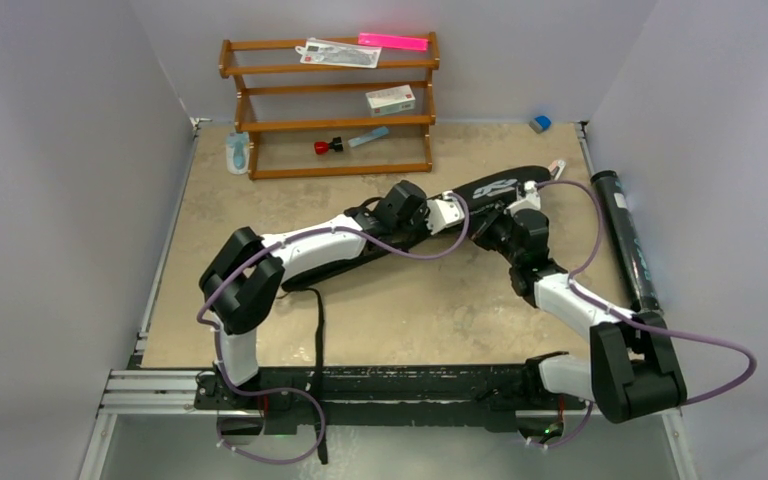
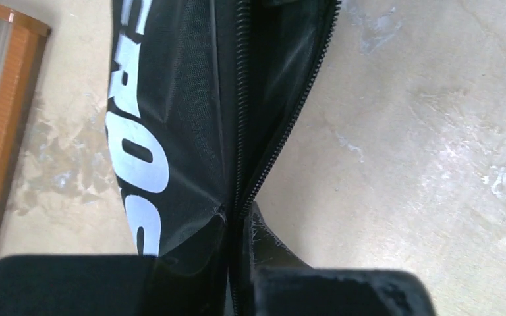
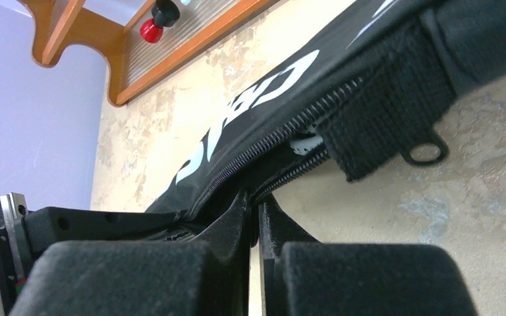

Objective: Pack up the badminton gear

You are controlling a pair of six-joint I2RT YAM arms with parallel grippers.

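Observation:
A long black bag [image 1: 505,186] with white lettering lies diagonally across the table. Its two zipper edges gape and narrow towards my left gripper, whose fingers are pressed together on the zippered edge. In the top view the left wrist hides those fingertips. My right gripper is at the same opening, farther right, its fingers close together with bag edge at the tips; whether they pinch it is unclear. Something whitish [image 3: 306,143] shows inside the opening. A dark fabric end with a loop [image 3: 428,146] stands up beyond it.
At the back stands a wooden rack [image 1: 330,126] with a pink box [image 1: 393,41], a white box [image 1: 391,100] and a red-capped item [image 1: 328,146]. A black tube [image 1: 625,240] lies along the right wall. The front middle of the table is clear; a strap [image 1: 319,340] hangs over the edge.

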